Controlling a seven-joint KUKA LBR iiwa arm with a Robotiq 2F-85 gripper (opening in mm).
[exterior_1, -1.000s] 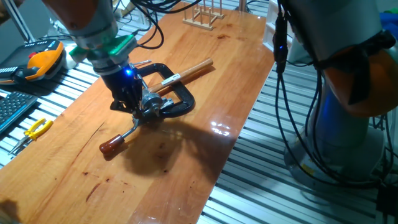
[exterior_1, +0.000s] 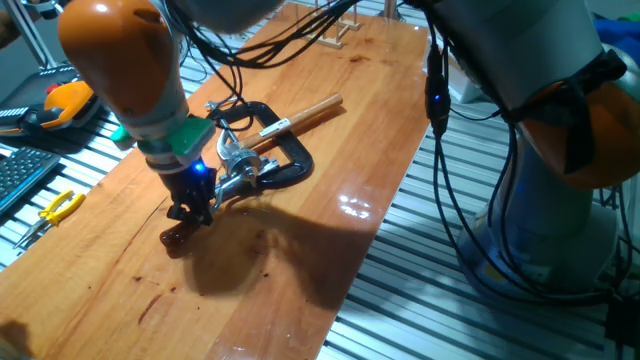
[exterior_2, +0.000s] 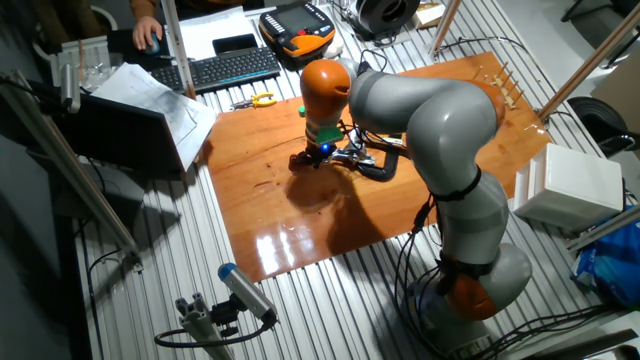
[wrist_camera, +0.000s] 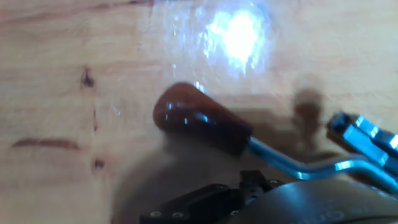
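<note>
A crank tool with a glossy brown handle (exterior_1: 178, 238) lies on the wooden table. In the wrist view the brown handle (wrist_camera: 198, 117) is at the centre, and its bent metal rod (wrist_camera: 298, 169) runs off to the lower right. My gripper (exterior_1: 190, 212) points down, just above the inner end of the handle and partly covering the rod from exterior view 1. Black finger parts (wrist_camera: 202, 202) show at the bottom of the wrist view, short of the handle. Whether the fingers are open or shut is unclear.
Beside the crank's metal body lie a black C-shaped clamp frame (exterior_1: 293, 160) and a wooden stick (exterior_1: 310, 112). Yellow-handled pliers (exterior_1: 60, 208) rest off the table's left edge. A small wooden rack (exterior_1: 328, 35) stands at the far end. The near table area is clear.
My gripper has moved from over the crank's metal body, down and towards the brown handle. The crank and clamp stay where they were.
</note>
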